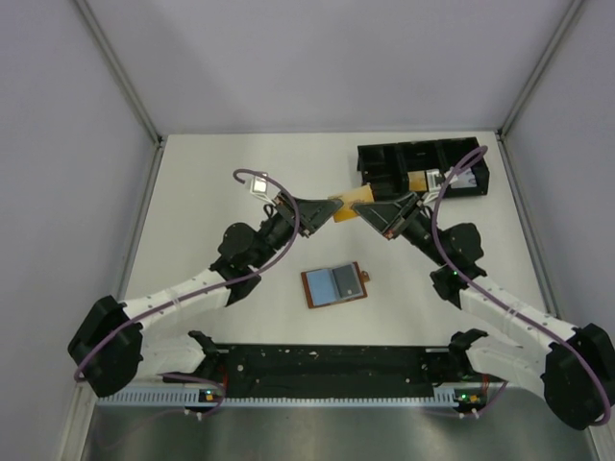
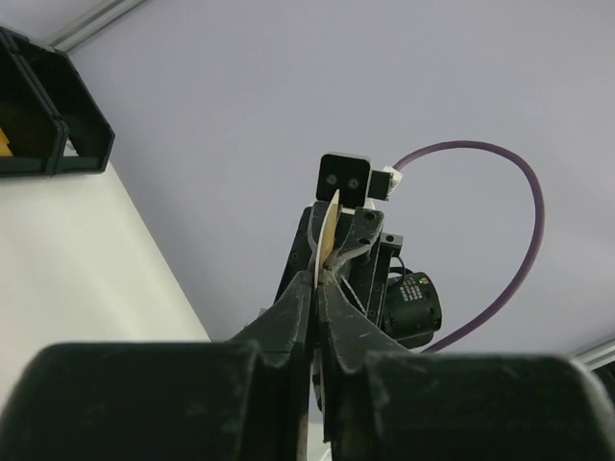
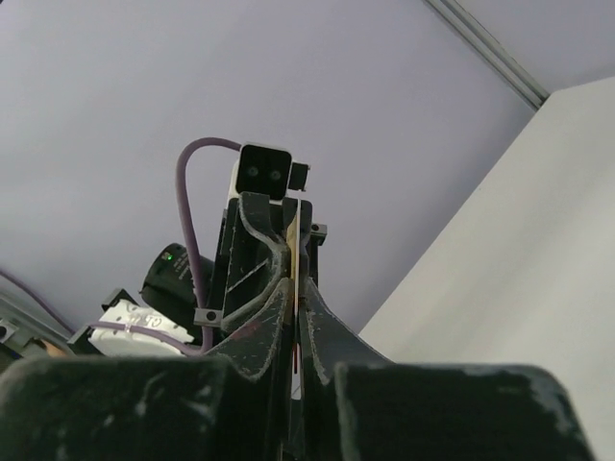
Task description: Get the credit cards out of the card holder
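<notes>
An orange card (image 1: 351, 204) is in the air between the tips of both grippers. My right gripper is shut on its right end. At its left end, the fingers of my left gripper lie close around the card's edge, and whether they still pinch it cannot be told. In both wrist views the card shows edge-on as a thin strip. The brown card holder (image 1: 314, 301) lies open on the table below, with a blue panel on its left and a grey one on its right.
A black compartment tray (image 1: 384, 161) stands at the back right, with an orange item (image 1: 417, 181) and a whitish item (image 1: 466, 179) in it. The white table (image 1: 211, 182) is clear at the left and back left.
</notes>
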